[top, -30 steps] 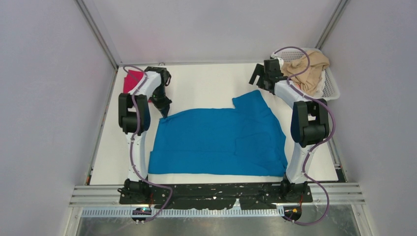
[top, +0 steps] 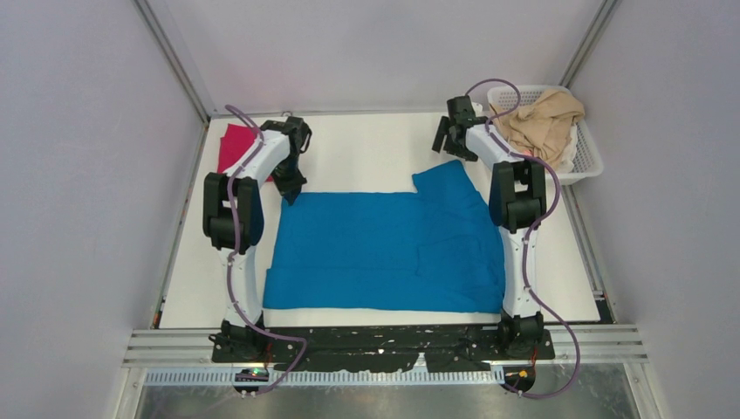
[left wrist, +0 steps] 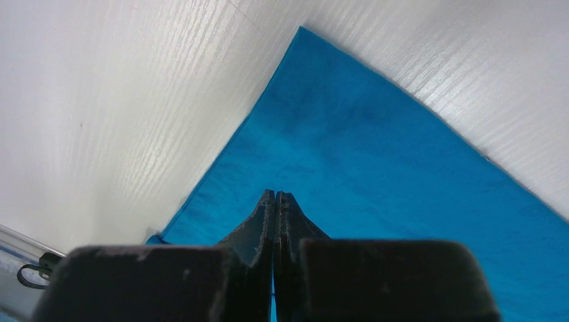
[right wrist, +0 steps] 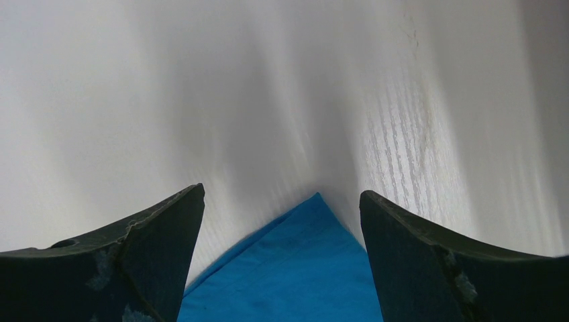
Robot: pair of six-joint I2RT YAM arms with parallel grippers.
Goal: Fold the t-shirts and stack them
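The blue t-shirt (top: 349, 231) lies spread on the table, part of it folded over at the right. My left gripper (top: 291, 202) is at its far left corner. In the left wrist view, the left gripper is shut over the blue cloth (left wrist: 362, 154), no fabric visible between its fingertips, and the shirt's corner lies flat beyond them. My right gripper (top: 448, 142) is just beyond the raised far part of the shirt. The right wrist view shows the right gripper open, a blue corner (right wrist: 319, 218) lying in the gap between its fingers.
A red folded cloth (top: 234, 144) lies at the far left, partly behind my left arm. A white basket (top: 591, 153) holding a tan cloth (top: 543, 122) stands at the far right, close to my right arm. Bare table (top: 371, 153) shows between the two grippers.
The blue shirt's far left edge, earlier curving down to my left gripper, now runs straight. My left gripper has shifted slightly. The right arm has swung left, its fingers nearer the shirt's far corner.
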